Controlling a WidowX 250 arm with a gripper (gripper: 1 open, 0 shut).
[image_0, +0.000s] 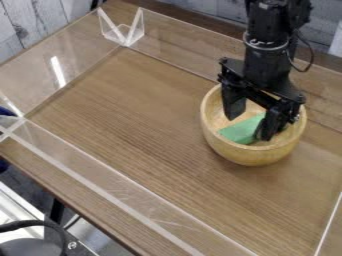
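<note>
A black robot arm reaches down from the top right, and its gripper (259, 112) is lowered into a round tan wooden bowl (247, 151) on the right half of the table. The gripper is open, with its two dark fingers apart over a green object (238, 131) lying in the bowl. The right part of the green object is hidden behind the gripper, so whether the fingers touch it cannot be told.
The wooden table (114, 120) is largely clear left of and below the bowl. A clear plastic V shape (122, 27) stands at the back left. Part of a black object (30, 245) shows at the bottom left corner.
</note>
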